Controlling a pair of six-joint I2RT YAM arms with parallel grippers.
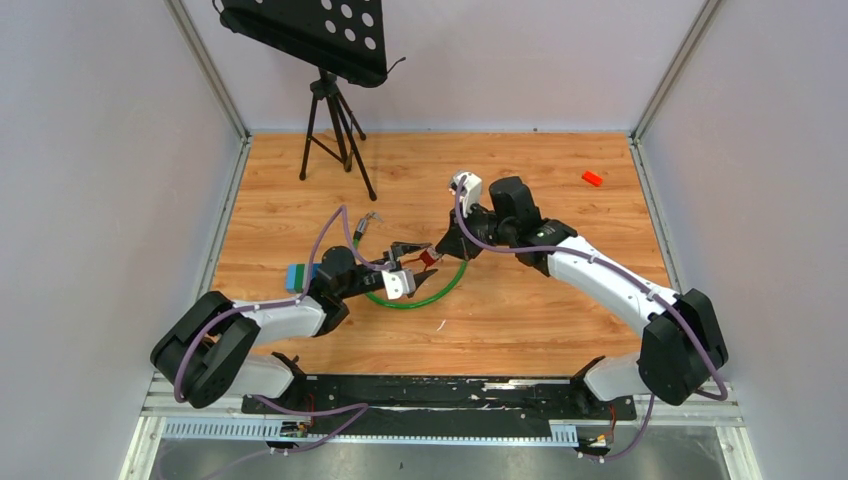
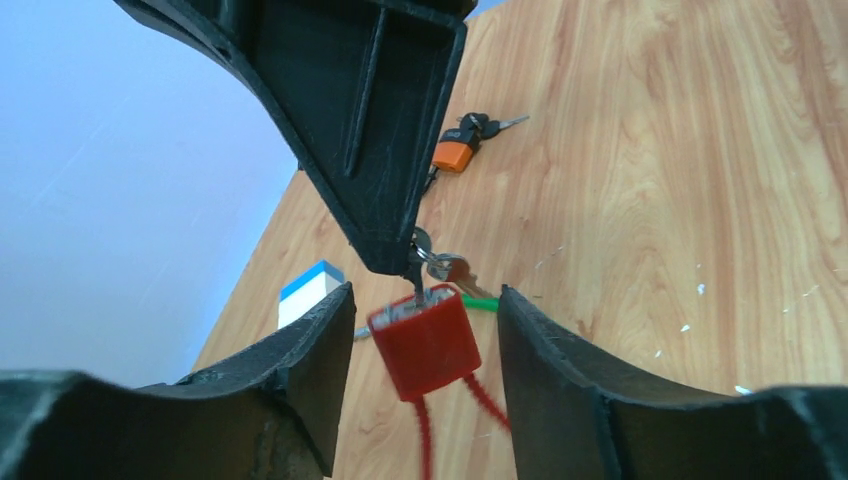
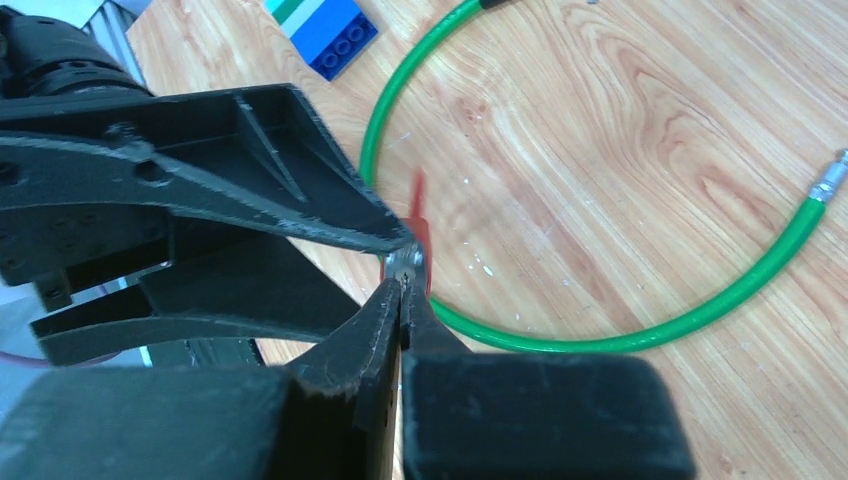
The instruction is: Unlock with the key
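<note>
A red padlock [image 2: 425,345] hangs in the air with its metal keyhole face toward my right gripper [image 1: 441,253]. That gripper is shut on a key [image 2: 418,282], whose blade reaches into the padlock's face in the left wrist view. Beside it dangles another key [image 2: 455,268] on the same ring. My left gripper is open around the padlock, with a gap showing on either side of the body. The padlock's two red shackle legs [image 2: 484,398] point back toward the left gripper's palm. In the right wrist view, the padlock [image 3: 427,240] is partly hidden by a left finger [image 3: 360,215].
A green hose [image 1: 405,304] curves over the table beneath the grippers. Toy blocks [image 1: 297,278] lie at the left. An orange padlock with keys [image 2: 455,153] rests on the table. A red block [image 1: 592,178] lies far right; a black stand [image 1: 345,140] occupies the back left.
</note>
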